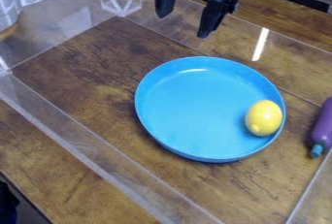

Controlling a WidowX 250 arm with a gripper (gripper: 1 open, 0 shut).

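My black gripper [187,16] hangs open over the table behind a round blue plate [195,107], its fingers pointing down with nothing seen between them. A yellow egg-shaped object [265,117] sits on the right part of the plate. The rest of the plate is bare.
A purple elongated object with a teal end [323,129] lies at the right edge, beside the plate. Bare wooden table [72,78] fills the left and front. Clear panels or strips border the area at the upper left and along the lower left.
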